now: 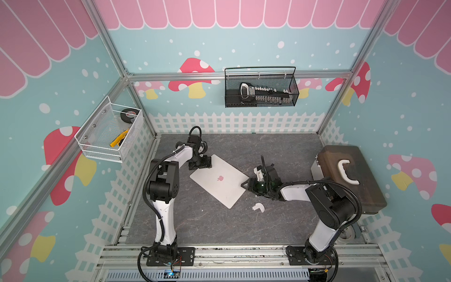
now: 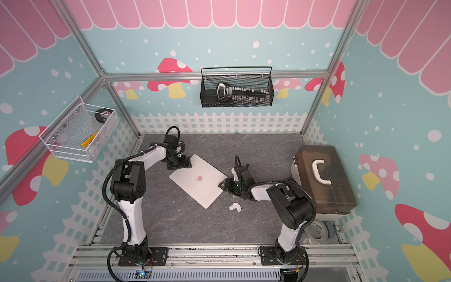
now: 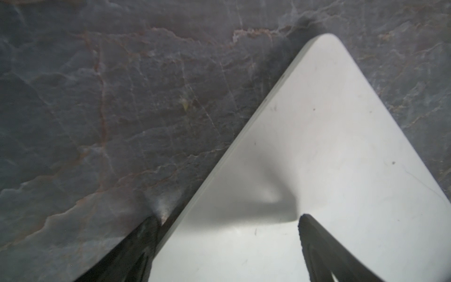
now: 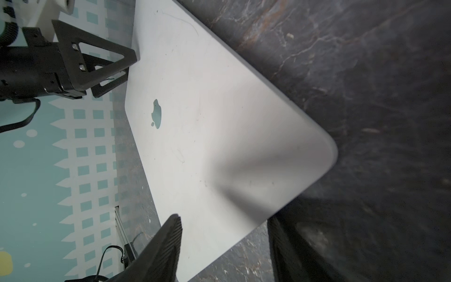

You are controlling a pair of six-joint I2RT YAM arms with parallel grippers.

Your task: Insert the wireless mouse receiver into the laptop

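A closed silver laptop (image 1: 220,188) lies flat and angled on the dark table. My left gripper (image 1: 204,162) is over its back-left corner, open, with one finger outside the edge and one above the lid in the left wrist view. My right gripper stands open at the right corner, its left finger (image 4: 164,249) over the lid and the other at the edge. No receiver can be clearly identified.
A small white curved piece (image 1: 258,206) lies below the right gripper. A brown-lidded case (image 1: 343,188) stands at the right. Baskets (image 1: 108,141) hang on the walls. The back of the table is mostly clear.
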